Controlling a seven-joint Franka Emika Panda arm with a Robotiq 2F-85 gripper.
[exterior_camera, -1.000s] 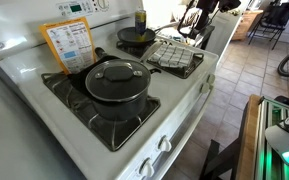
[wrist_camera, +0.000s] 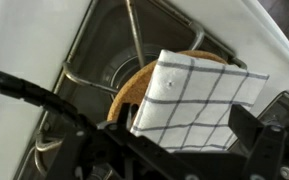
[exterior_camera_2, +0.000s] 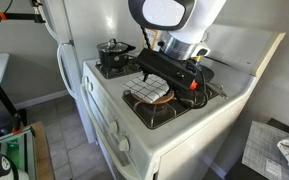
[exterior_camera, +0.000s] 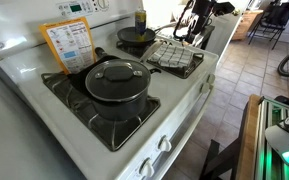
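Note:
A white cloth with a dark grid pattern (wrist_camera: 196, 100) lies over a round cork trivet (wrist_camera: 134, 88) on a stove burner. Exterior view 2 shows the same cloth (exterior_camera_2: 147, 89) on the front burner nearest the arm. My gripper stands open above the cloth, its two dark fingers apart and the cloth's lower part visible between them. Whether either finger touches the fabric cannot be made out. In exterior view 1 the cloth (exterior_camera: 170, 54) is at the far end of the stove, just below the arm.
A lidded black pot (exterior_camera: 118, 86) occupies the near burner. Behind the cloth stand a dark pan (exterior_camera: 136, 36) and a bottle (exterior_camera: 140, 19). An orange-edged sheet (exterior_camera: 74, 46) leans on the back panel. Knobs (exterior_camera: 165, 144) line the stove's front.
The arm has come left and lower over the cloth compared with a second ago. The cloth and the pot look unmoved.

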